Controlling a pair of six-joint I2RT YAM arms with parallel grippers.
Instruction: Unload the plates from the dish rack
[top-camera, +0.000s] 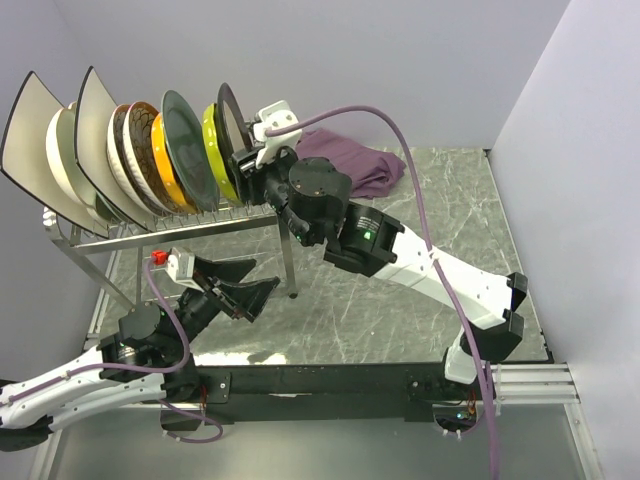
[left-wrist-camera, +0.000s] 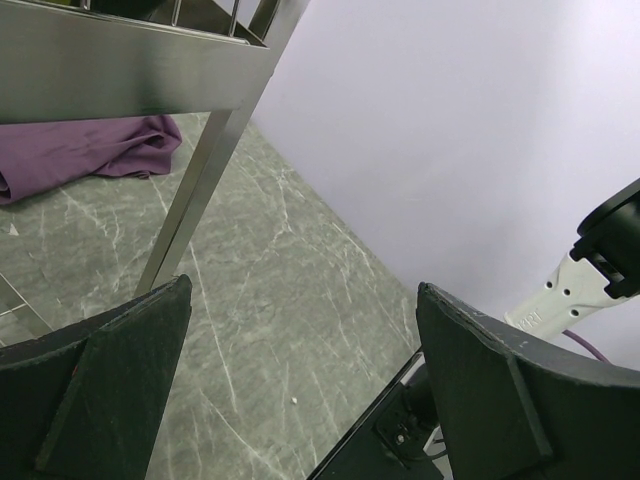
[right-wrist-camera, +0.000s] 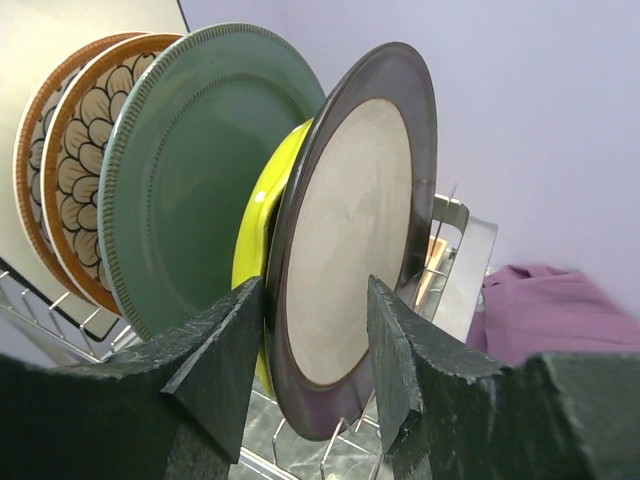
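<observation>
At the right end of the metal dish rack (top-camera: 180, 232) stands a dark-rimmed plate with a pale centre (right-wrist-camera: 350, 240). My right gripper is part open around its near edge. The left finger touches or nearly touches the rim, and the right finger lies in front of the pale face. Left of it are a yellow-green plate (right-wrist-camera: 262, 205), a green plate (right-wrist-camera: 200, 170) and patterned brown-rimmed plates (right-wrist-camera: 85, 150). An orange dish (top-camera: 168, 165) and large cream plates (top-camera: 35, 150) fill the rack's left side. Below the rack's front, my left gripper (top-camera: 262, 283) is open and empty.
Behind the right arm a purple cloth (top-camera: 355, 165) lies crumpled on the grey marbled table (top-camera: 440, 220). The rack's front leg (left-wrist-camera: 195, 200) rises beyond the left fingers. The table's right half is otherwise clear; walls bound the back and sides.
</observation>
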